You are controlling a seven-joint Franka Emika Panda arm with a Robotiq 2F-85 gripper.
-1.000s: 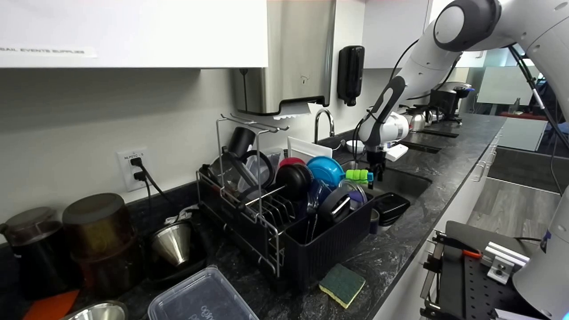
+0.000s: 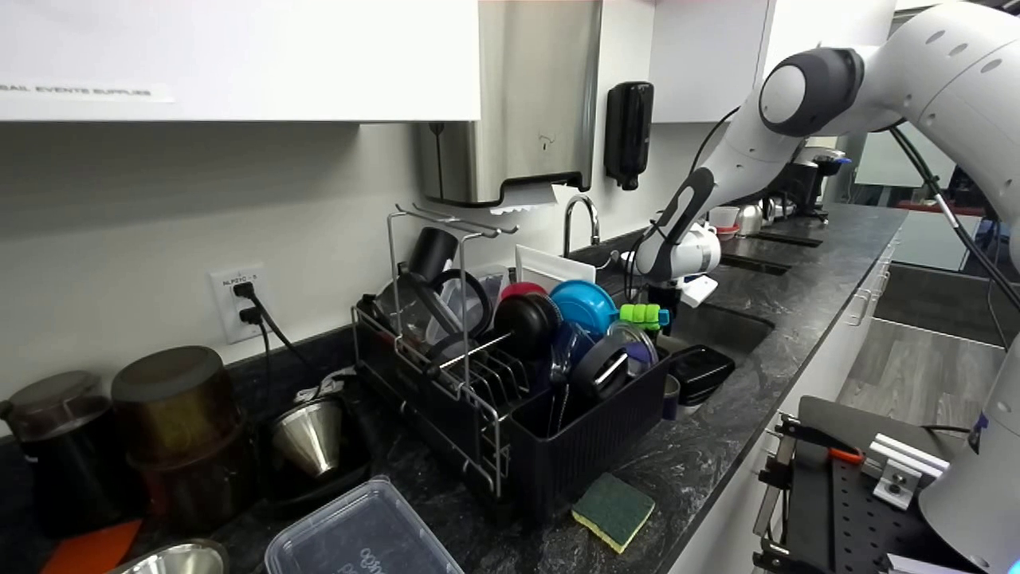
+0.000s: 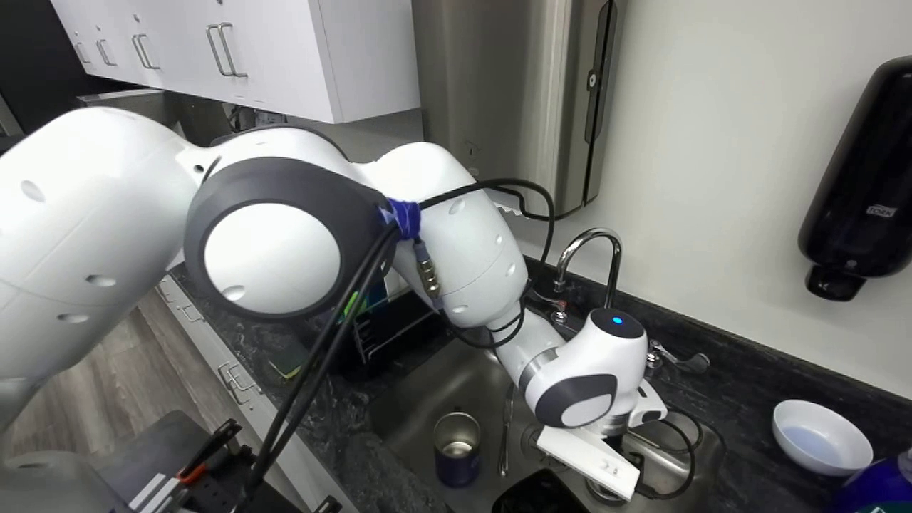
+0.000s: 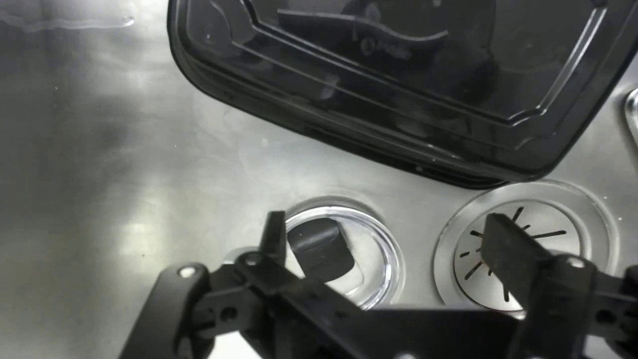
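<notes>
In the wrist view my gripper is open, its black fingers [image 4: 273, 236] spread wide. Below the gap lies a round clear-rimmed lid [image 4: 383, 254] with a black tab, on the floor of the steel sink [image 4: 149, 155]; one finger overlaps its left edge in the picture. The other finger appears over the slotted drain [image 4: 538, 221]. Whether the fingers touch anything cannot be told. A black rectangular container [image 4: 389, 128] sits just beyond the lid. From outside, the fingers are mostly hidden behind the hand and the dish rack [image 2: 583, 478].
A dark blue steel mug [image 3: 457, 466] stands in the sink near the container. The faucet [image 3: 590, 235] rises behind the arm. A white bowl [image 3: 821, 436] rests on the counter at right. A green sponge [image 2: 614, 510] lies before the rack.
In exterior view 1 the hand has moved slightly left and lower, deeper into the sink. The rack and dishes have not moved.
</notes>
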